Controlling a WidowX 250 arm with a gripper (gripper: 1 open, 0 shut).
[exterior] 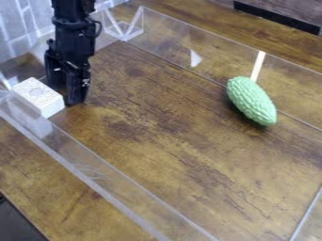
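Note:
My black gripper [66, 89] is low at the left side of a clear-walled enclosure on a wooden table [164, 132], its fingers pointing down. Just left of it and partly beside its fingertips lies a white speckled block [38, 97], close to the left wall. The fingers are dark and small, and their gap is hard to make out; the gripper is open, with nothing seen held. A green bumpy gourd-like object [251, 102] lies at the right, with a pale strip [257, 66] behind it.
Clear plastic walls [113, 179] bound the space at the front left, back and right. The middle of the wooden surface is bare.

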